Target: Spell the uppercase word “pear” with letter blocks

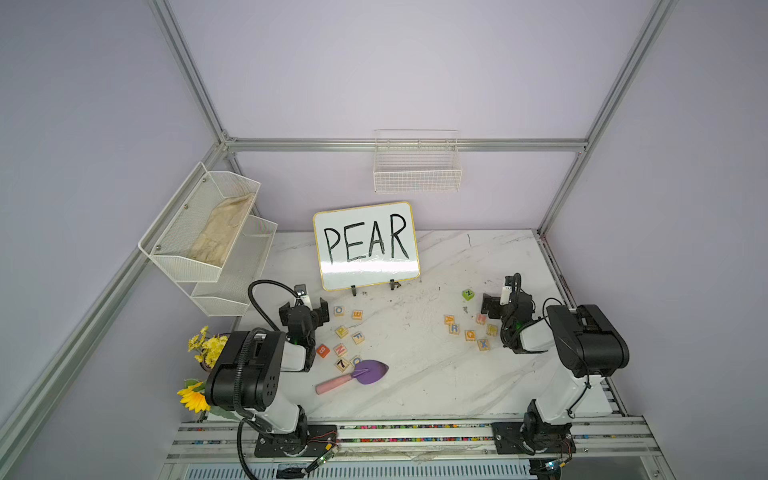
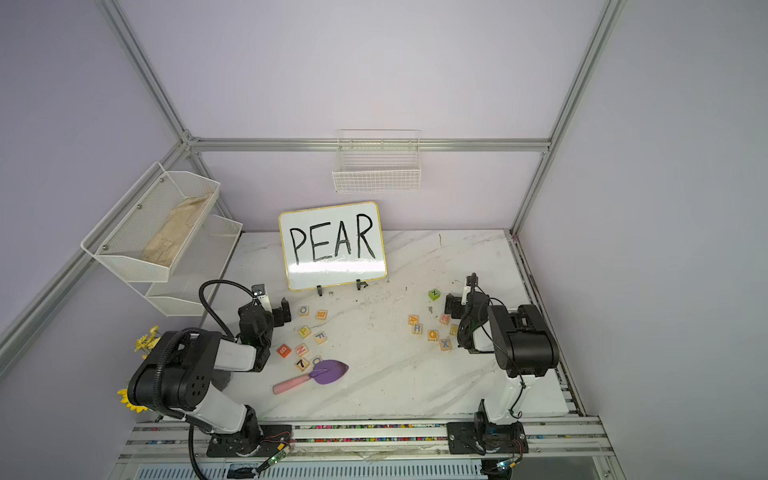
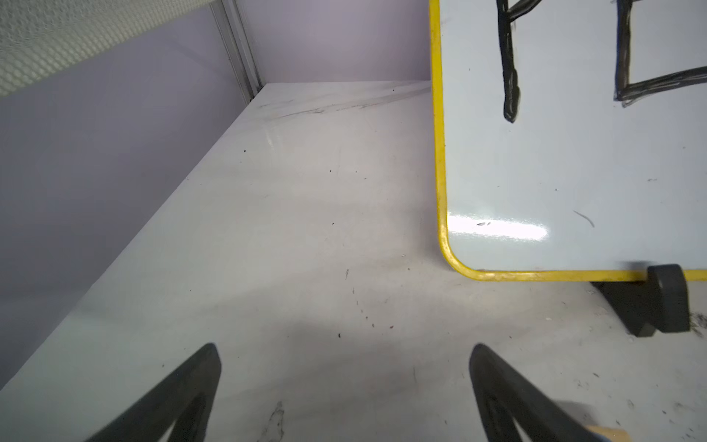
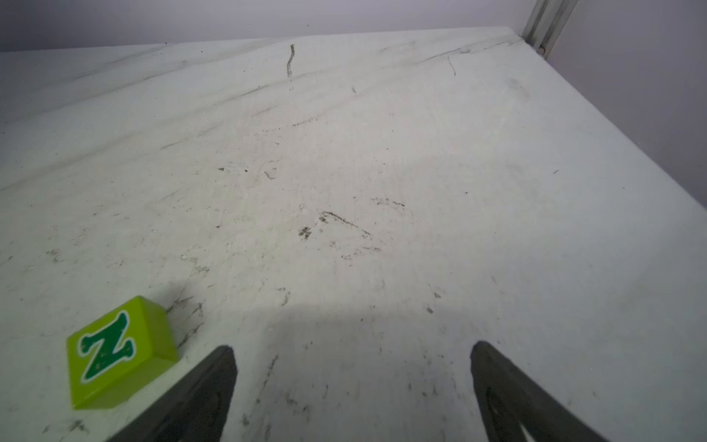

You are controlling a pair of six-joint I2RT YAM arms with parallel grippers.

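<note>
Letter blocks lie loose on the marble table in two clusters. Beside my left gripper the left cluster includes a red B block (image 1: 322,350), an O block (image 1: 338,311) and several more. The right cluster holds an orange A block (image 2: 413,319), an R block (image 2: 417,329) and others near my right gripper. A green block (image 4: 118,350) with a letter like N or Z sits to that gripper's left. Both grippers stand wide open above bare table, nothing between their fingers. Many letters are too small to read.
A whiteboard (image 1: 366,276) reading PEAR stands at the back on black feet. A purple trowel (image 1: 370,372) with a pink handle lies in front of the left cluster. Wire baskets (image 1: 184,268) hang at left. The table's middle is clear.
</note>
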